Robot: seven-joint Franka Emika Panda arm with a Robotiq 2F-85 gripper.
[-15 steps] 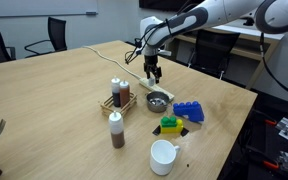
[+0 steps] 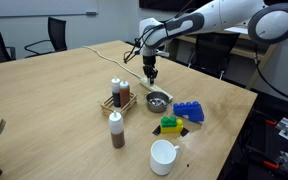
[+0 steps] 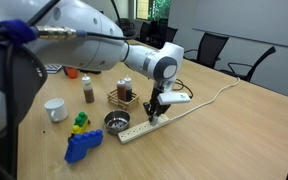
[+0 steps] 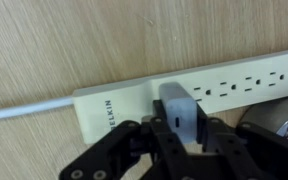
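Observation:
A white power strip (image 4: pixel 239 85) marked BELKIN lies on the wooden table, its grey cord leading off left in the wrist view. On the strip, near its label end, is a small white and grey object (image 4: pixel 178 103). The gripper is down at this object, with the dark fingers on either side of its lower part. Whether they press on it cannot be made out. In exterior view 1 the gripper (image 2: pixel 150 76) is over the strip's far end; exterior view 2 shows the gripper (image 3: pixel 155 117) low at the strip too.
A metal bowl (image 2: pixel 158 102) sits close beside the strip. Nearer the camera are a blue toy block (image 2: pixel 189 111), a yellow and green block (image 2: pixel 170 126) and a white mug (image 2: pixel 163 157). Bottles stand in a wooden caddy (image 2: pixel 111 103). The table's left side is largely clear.
The gripper has come down slightly over the strip's end, around the small white object. The strip, bowl and other items look unmoved.

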